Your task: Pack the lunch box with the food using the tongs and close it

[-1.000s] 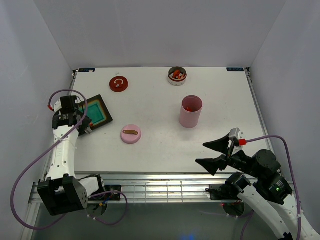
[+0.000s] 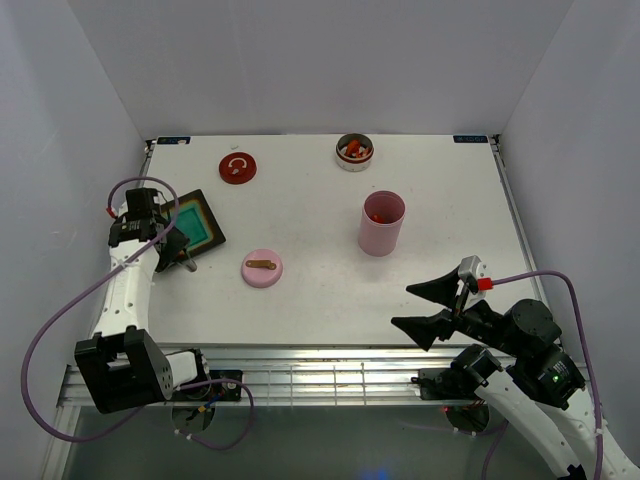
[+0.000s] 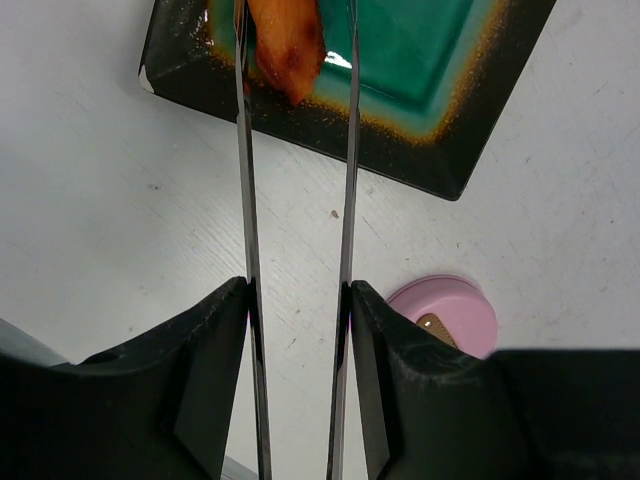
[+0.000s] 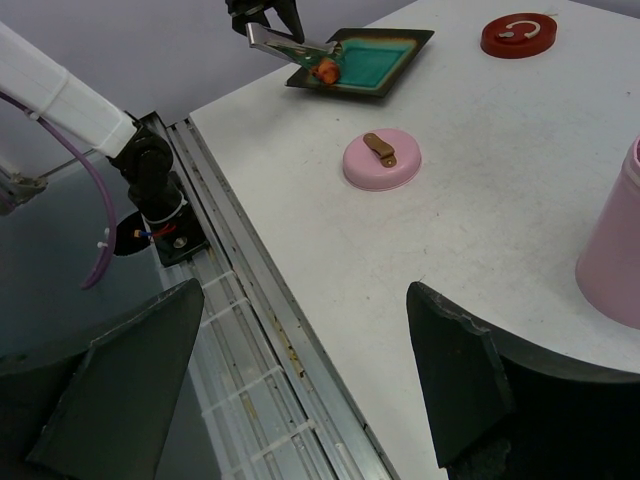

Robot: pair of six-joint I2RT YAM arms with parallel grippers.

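Note:
A dark square plate with a teal centre lies at the table's left. An orange food piece rests on it between the long metal arms of tongs held in my left gripper, which is over the plate. A pink cup holds something red. A round container with food pieces stands at the back, a red lid to its left. A pink lid with a brown strap lies near the plate. My right gripper stands open and empty at the front right.
The table's middle and right back are clear. A metal rail runs along the front edge; grey walls enclose the back and sides.
My left arm has shifted slightly to the right over the plate, with its gripper's tongs moving a little. The right arm and the other objects have not moved.

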